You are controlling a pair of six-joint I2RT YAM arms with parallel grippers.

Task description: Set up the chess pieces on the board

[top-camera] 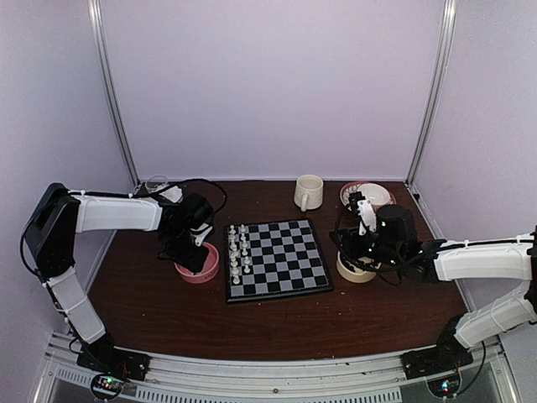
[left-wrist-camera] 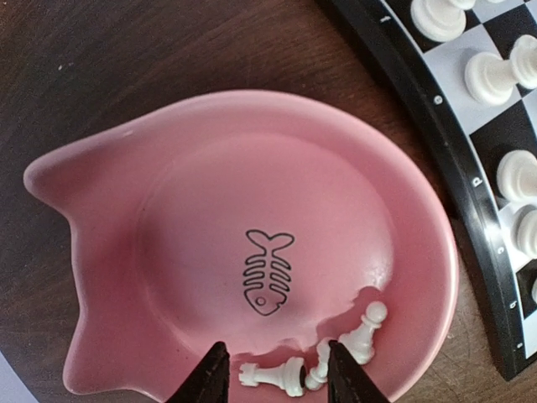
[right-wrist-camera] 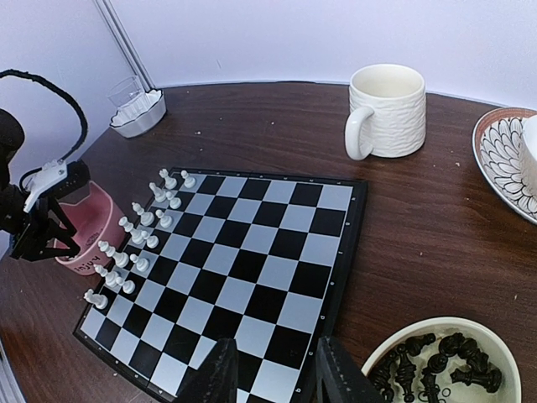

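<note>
My left gripper is open, low in the pink bowl [left-wrist-camera: 252, 159], its fingers around a white piece lying on its side [left-wrist-camera: 268, 374]; other white pieces [left-wrist-camera: 363, 336] lie beside it. The chessboard [top-camera: 277, 260] carries white pieces standing along its left side [right-wrist-camera: 143, 214]; the rest of its squares are bare. My right gripper is open, above the board's near right edge, beside a cream bowl [right-wrist-camera: 377, 348] of black pieces [right-wrist-camera: 474, 374].
A white mug [top-camera: 309, 192] stands behind the board, with a patterned plate [right-wrist-camera: 503, 155] to its right. A white dish [right-wrist-camera: 138, 117] with a glass sits at the back left. The table's front strip [top-camera: 277, 327] is clear.
</note>
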